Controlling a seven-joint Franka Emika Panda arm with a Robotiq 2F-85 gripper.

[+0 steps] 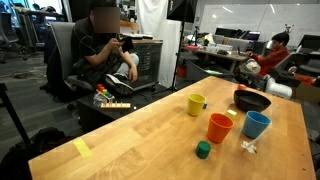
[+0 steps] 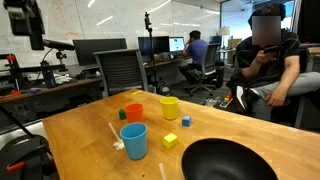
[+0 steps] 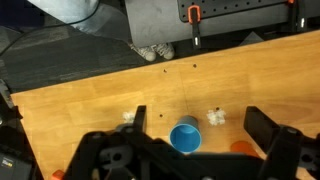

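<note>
My gripper stands open high above the table, its two dark fingers wide apart and nothing between them. In the wrist view a blue cup (image 3: 185, 138) lies below, close to a small white item (image 3: 216, 116), and an orange-red cup (image 3: 243, 148) is partly hidden by the right finger. Exterior view 1 has the orange-red cup (image 1: 219, 127), blue cup (image 1: 256, 125), yellow mug (image 1: 196, 104), a small green object (image 1: 203, 150) and a black bowl (image 1: 251, 101) on the wooden table. A yellow block (image 2: 169, 140) and a blue block (image 2: 186, 120) show in exterior view 2.
Bare wood covers the left part of the table (image 1: 120, 150), apart from a yellow square (image 1: 82, 147) near its edge. A seated person (image 2: 268, 60) is beyond the table. In exterior view 2 the arm (image 2: 22, 70) enters at the upper left.
</note>
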